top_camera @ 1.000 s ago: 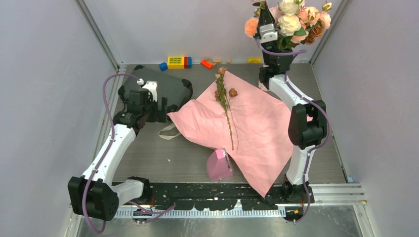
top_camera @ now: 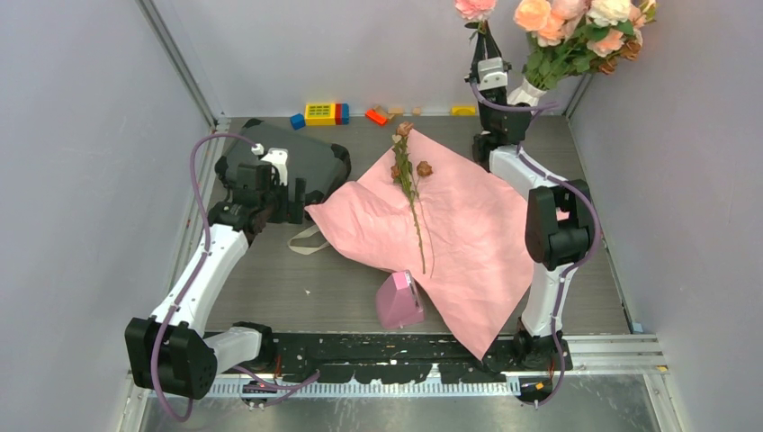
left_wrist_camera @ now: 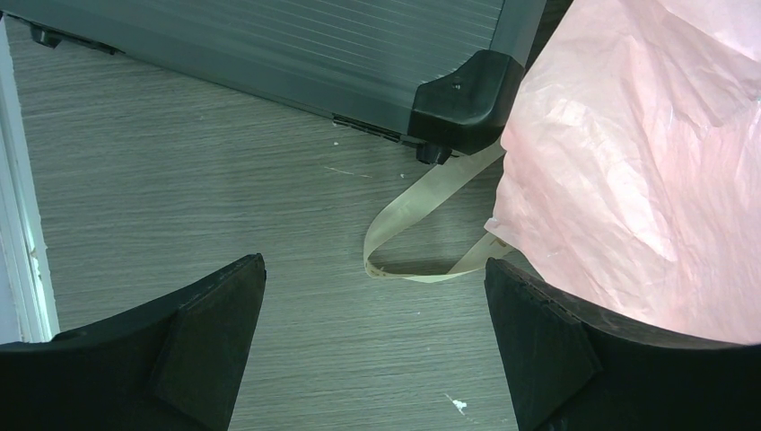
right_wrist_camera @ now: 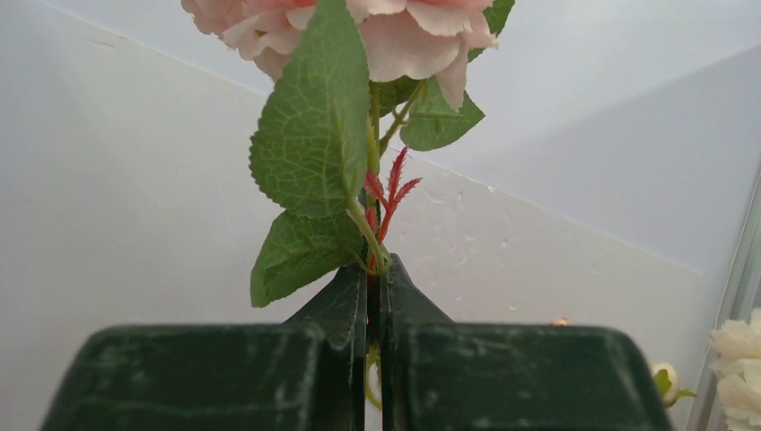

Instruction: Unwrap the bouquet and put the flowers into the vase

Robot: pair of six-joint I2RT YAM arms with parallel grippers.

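High at the back right, my right gripper (top_camera: 484, 32) is shut on the stem of a pink flower (top_camera: 474, 8). In the right wrist view, the flower's pale pink petals (right_wrist_camera: 413, 40) and green leaves stand upright above the shut fingers. The white vase (top_camera: 529, 93) leans to the right beside the right gripper, its bouquet (top_camera: 585, 40) of peach, cream and brown blooms tilting toward the right wall. The vase's lower part is hidden behind the arm. A stem of dried brown flowers (top_camera: 405, 171) lies on pink paper (top_camera: 477, 243). My left gripper (top_camera: 297, 200) is open and empty.
A dark grey case (top_camera: 288, 148) lies under the left gripper, a beige strap (left_wrist_camera: 395, 215) beside it. Toy blocks (top_camera: 320, 114) line the back wall. A pink box (top_camera: 399, 301) sits near the front edge. Bare floor shows at the front left.
The bouquet and vase have swung right and now tilt, away from the right gripper. The right gripper came slightly down in the top view with its pink flower. The left arm stays nearly still.
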